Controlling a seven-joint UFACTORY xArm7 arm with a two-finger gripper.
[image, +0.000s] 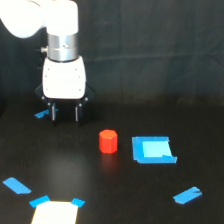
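Observation:
A small red block (108, 142), roughly hexagonal in outline, sits near the middle of the dark table. My gripper (66, 116) hangs from the white arm to the left of the block and farther up the picture. Its two dark fingers stand apart with nothing visible between them, so it is open. To the right of the block, blue tape frames a pale square (156, 149) on the table; nothing lies on that square.
Blue tape strips mark the table at the left (16, 186) and lower right (187, 195). At the bottom edge lies a whitish patch (55, 213) with blue tape at its corners. Dark, bare table lies between the gripper and the block.

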